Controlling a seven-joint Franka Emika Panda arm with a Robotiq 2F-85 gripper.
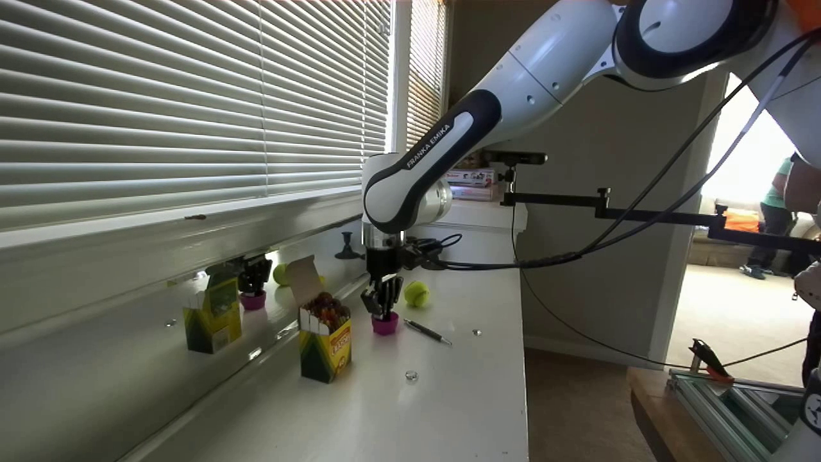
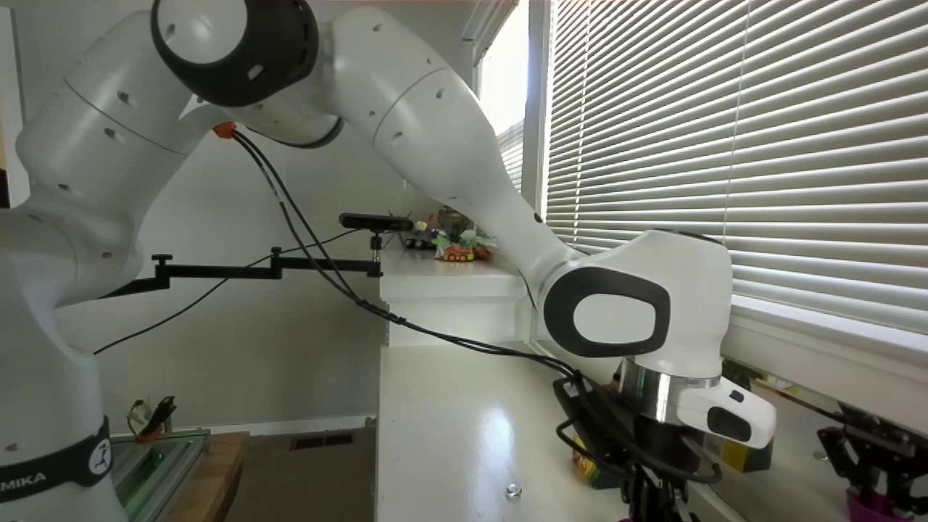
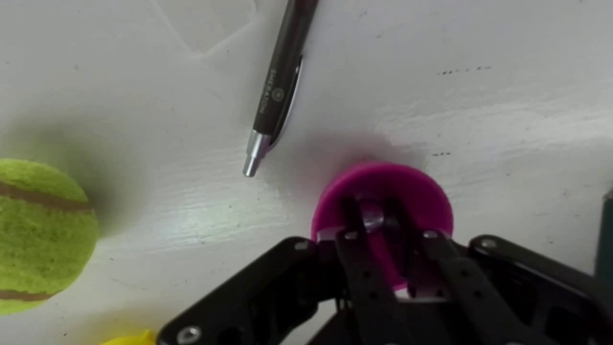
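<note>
A small magenta cup stands on the white counter, and my gripper reaches down into it from above. Between the dark fingers in the wrist view is a small shiny, clear-looking piece; the fingers are shut on it, inside the cup. Its full shape is hidden by the fingers and cup wall. Exterior view 1 shows the same cup under the gripper, resting on the counter. In exterior view 2 the fingertips are cut off at the bottom edge.
Close to the cup lie a dark pen and a tennis ball. An open crayon box stands nearer the camera, beside the reflective wall. A clear glass-like piece lies on the counter, whose front part is mostly free.
</note>
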